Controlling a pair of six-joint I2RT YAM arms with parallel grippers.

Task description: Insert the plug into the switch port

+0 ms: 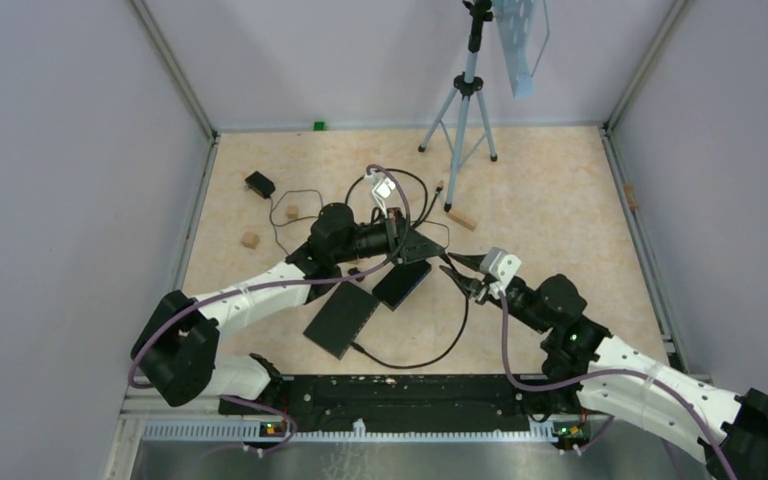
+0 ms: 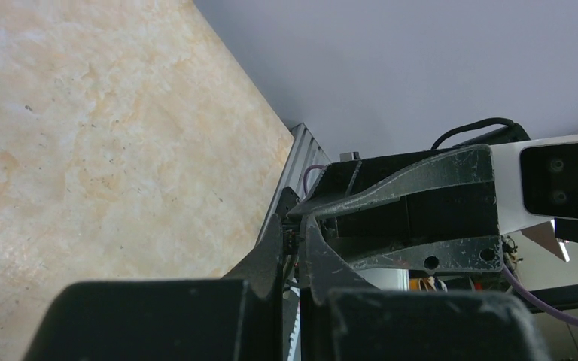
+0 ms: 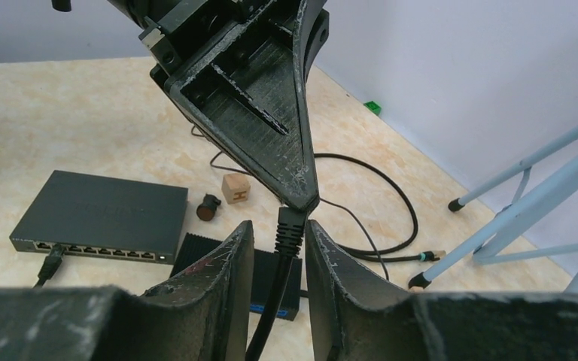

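A black plug (image 3: 289, 229) on a black cable (image 3: 272, 301) is held up off the table, with my left gripper (image 1: 440, 252) shut on its upper end. In the right wrist view the cable hangs down from it between the parted fingers of my right gripper, which stands open with a gap on either side. The black switch (image 3: 105, 214) lies on the table with its row of ports facing the right wrist camera. A cable connector (image 3: 53, 259) sits at one of its left ports. The plug's tip is hidden by my left fingers.
A smaller black box (image 1: 400, 284) lies beside the switch. Farther back are a dark round piece (image 3: 208, 207), a wooden block (image 3: 235, 188), loose cables (image 3: 399, 197) and a tripod (image 1: 462, 130). The table's right side (image 1: 560, 210) is clear.
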